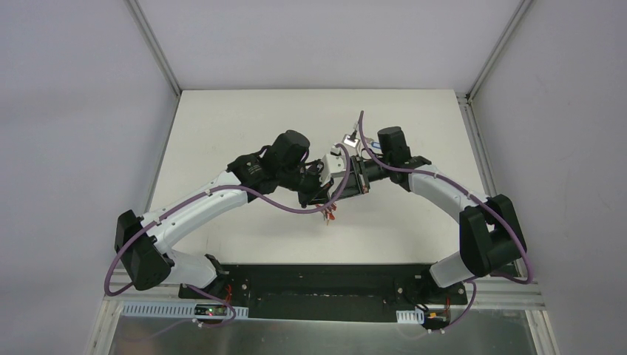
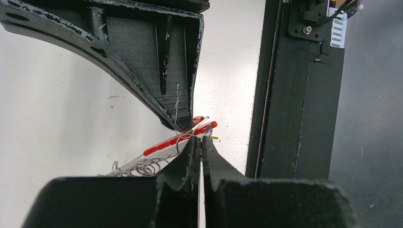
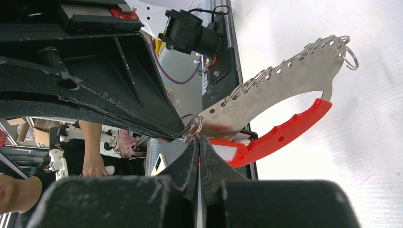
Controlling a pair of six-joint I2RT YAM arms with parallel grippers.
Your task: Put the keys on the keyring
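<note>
A steel plate [image 3: 285, 80] with a red handle [image 3: 290, 128] and several rings along its holed edge hangs between my grippers above the table. My left gripper is shut at the plate, by a wire ring; my right gripper is shut at the plate's end, where a larger ring [image 3: 198, 124] stands up at its fingertips. Whether each holds the ring or the plate is hard to tell. In the top view both grippers meet at the centre, mostly hiding the plate. I cannot make out separate keys.
The white table [image 1: 229, 118] is clear around the arms. Its dark front edge [image 1: 325, 285] lies below the grippers in the top view. Beyond it, a person's hand [image 3: 92, 161] shows in the right wrist view.
</note>
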